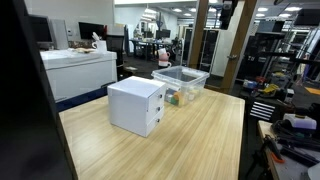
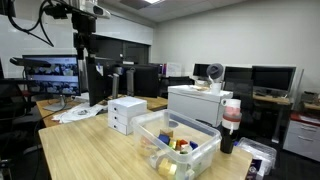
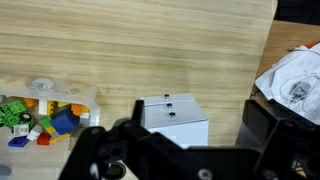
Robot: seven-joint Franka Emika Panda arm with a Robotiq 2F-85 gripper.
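Note:
A small white drawer box point(image 1: 135, 106) with knobs on its front stands on the wooden table. It is also seen in exterior view 2, left of the clear bin point(image 2: 205, 160), which holds colorful blocks point(image 3: 40, 120). High above the table hangs my gripper; the wrist view looks down on the drawer box point(image 3: 178, 122) between its dark, spread fingers. The fingers stand open, and nothing is held between them. Parts of the box and bin are hidden behind the gripper in the wrist view.
Right of the bin in exterior view 2 stands something dark with white and pink cups stacked on top point(image 2: 230, 125). A clear container of small items point(image 2: 262, 158) sits at the table's right edge. White papers or cloth point(image 3: 300, 80) lie off to one side. Much of the wooden tabletop point(image 1: 195, 135) is bare.

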